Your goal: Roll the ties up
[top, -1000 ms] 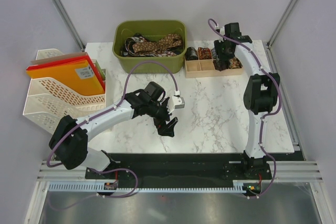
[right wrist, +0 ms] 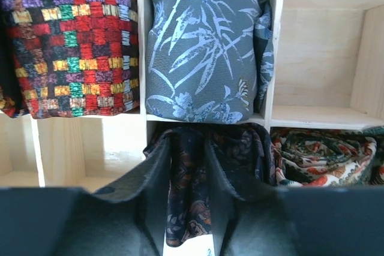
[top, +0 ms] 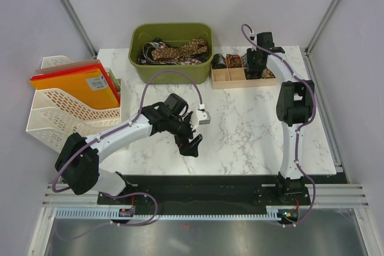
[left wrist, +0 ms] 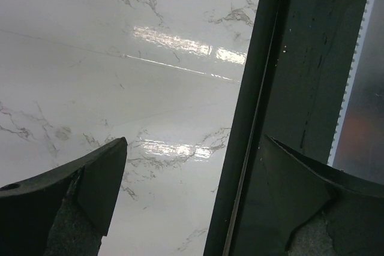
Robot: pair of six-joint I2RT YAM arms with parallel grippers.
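A dark paisley tie (right wrist: 186,196) is bunched in a front compartment of the wooden organizer (top: 228,84), its tail lying over the front wall. The right gripper has one finger on either side of that tail, close against the cloth; whether they pinch it cannot be told. From above, my right gripper (top: 254,75) largely covers the spot. Rolled ties fill other compartments: a red plaid one (right wrist: 78,52), a grey-blue floral one (right wrist: 201,49) and a rust floral one (right wrist: 324,157). Over the bare table my left gripper stands open and empty.
Behind the middle of the table, a green bin (top: 138,70) holds several loose ties. White baskets (top: 36,109) with orange and red folders stand at the left. Two front compartments and a back one (right wrist: 321,46) are empty. The table's centre is clear.
The right gripper has shifted slightly at the organizer, its arm drawing a little toward the table's front and left. The left arm stays where it was.
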